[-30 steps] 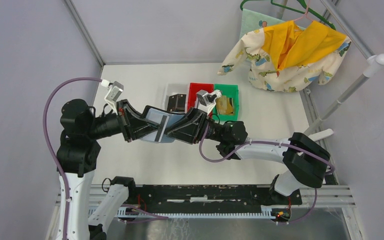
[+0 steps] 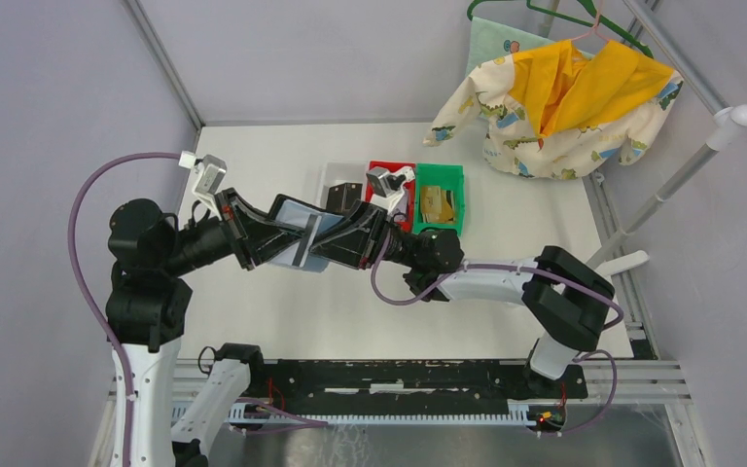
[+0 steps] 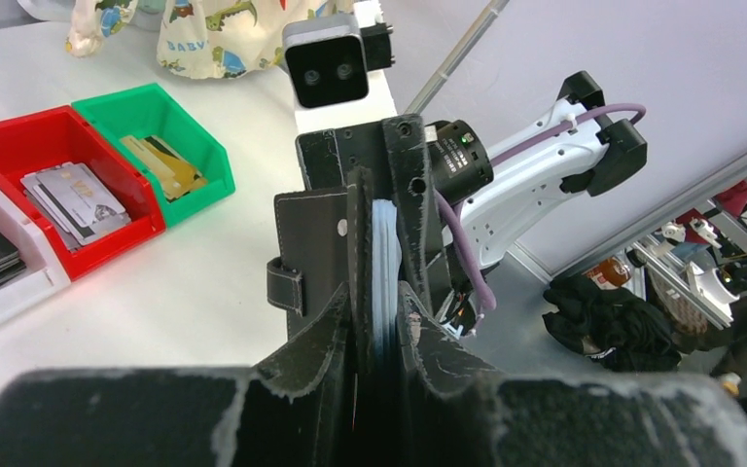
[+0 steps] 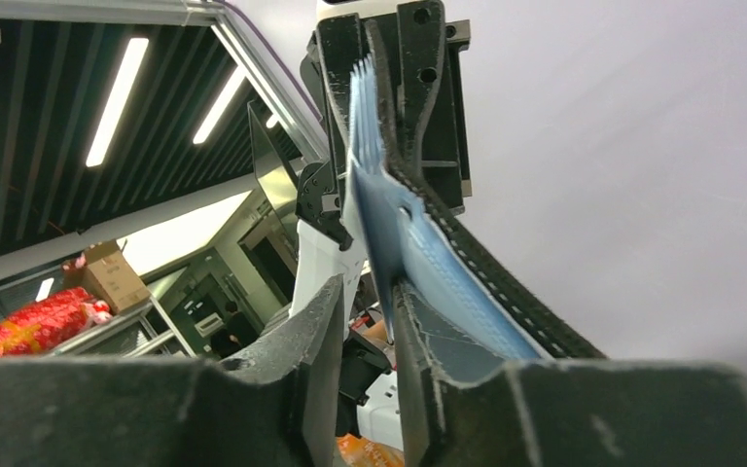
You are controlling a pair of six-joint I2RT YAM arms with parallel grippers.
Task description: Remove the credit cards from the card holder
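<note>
The card holder, with a dark cover and pale blue sleeves, is held up between my two grippers in the top view. My left gripper is shut on it, its fingers on either side of the dark cover and the bunched sleeves. My right gripper comes at it from the other side, partly open. A blue sleeve runs down into the gap between its fingers, and other sleeves fan out past one finger. I cannot tell whether a card sits in the sleeves.
Behind the arms stand a white bin with dark items, a red bin with several cards and a green bin with gold cards. Clothes hang at the back right. The white table is clear in front.
My right gripper and arm have shifted a little left and upward in the top view, toward the left gripper. The left arm has shifted slightly left. The holder remains between them.
</note>
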